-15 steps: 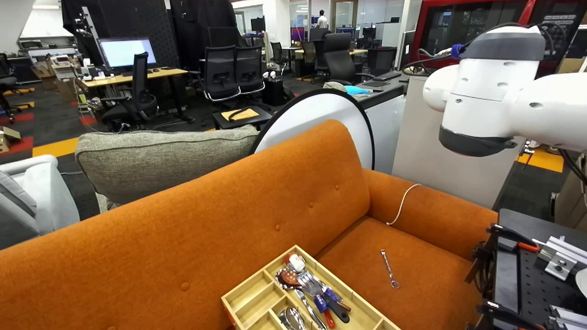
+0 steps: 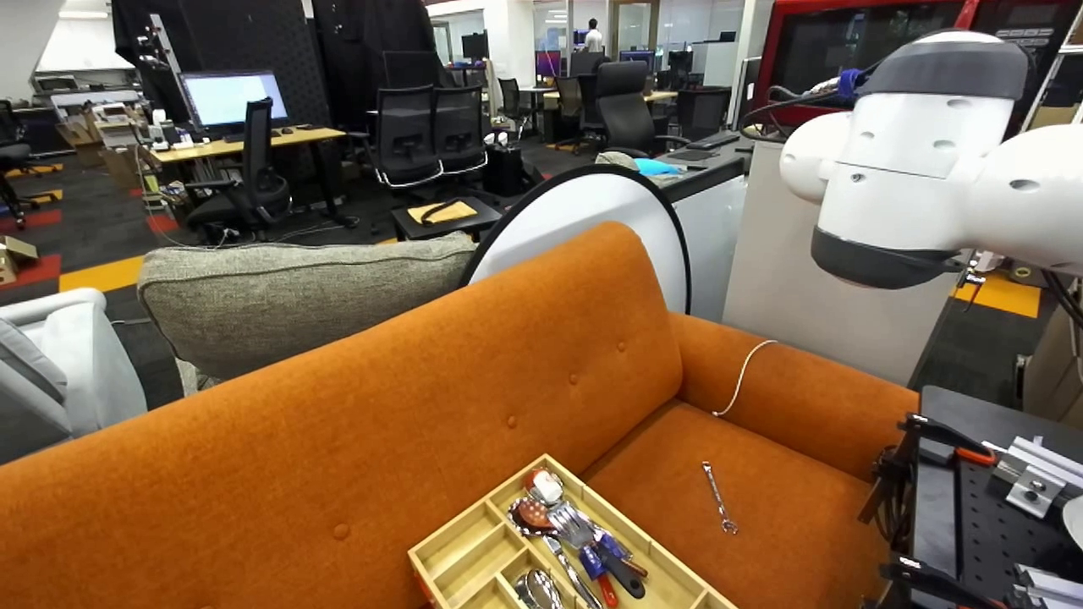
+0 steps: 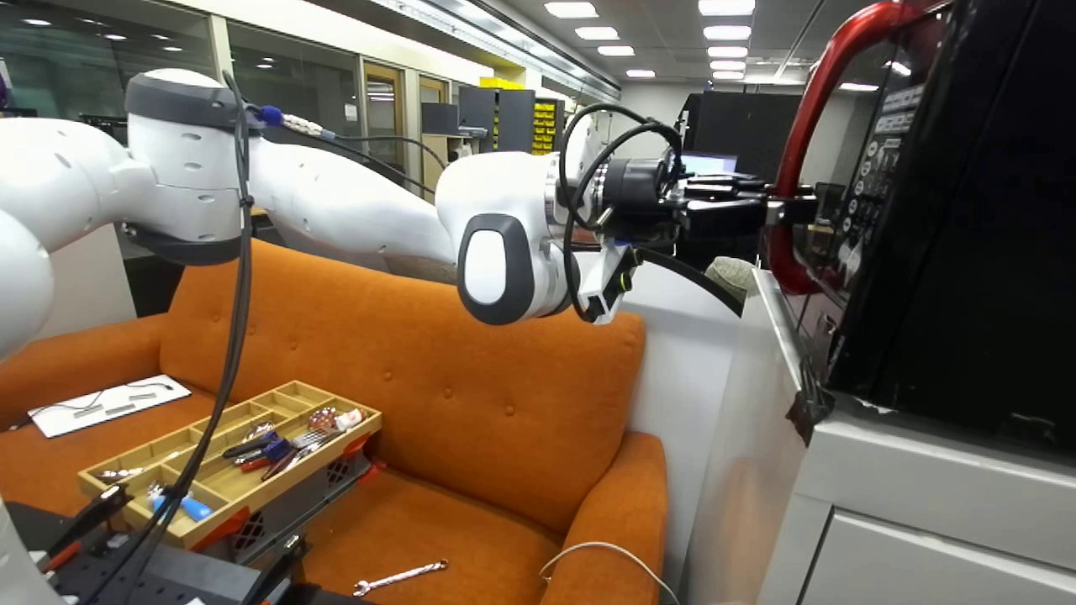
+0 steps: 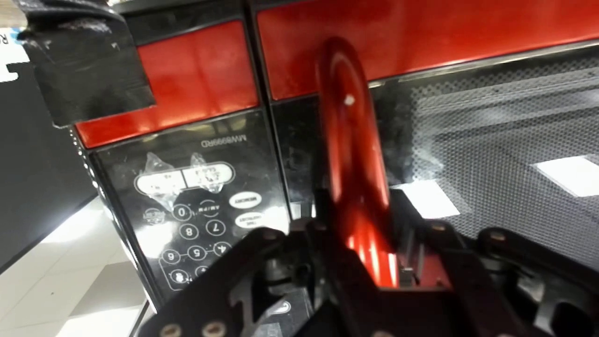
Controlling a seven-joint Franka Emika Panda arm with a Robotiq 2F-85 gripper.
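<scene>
A red microwave [image 2: 768, 86] stands behind the arm, with its black side [image 3: 968, 252] showing in the other exterior view. Its curved red handle [image 3: 819, 111] runs upright on the front. My gripper [image 3: 792, 210] is shut on the lower part of that handle. From the wrist, the red handle [image 4: 351, 129] passes between the dark fingers, one on either side of it. The door's meshed window [image 4: 505, 151] lies to the right and the keypad panel [image 4: 196, 224] to the left. Door and panel look flush along their seam.
The microwave rests on a grey cabinet [image 3: 908, 484]. Below the arm are an orange sofa [image 3: 474, 403], a wooden utensil tray [image 3: 227, 494] and a wrench [image 3: 401, 576]. Cables [image 3: 240, 262] hang from the arm.
The white arm's elbow has shifted slightly up and to the right in exterior view 1. The sofa, tray and wrench have stayed put.
</scene>
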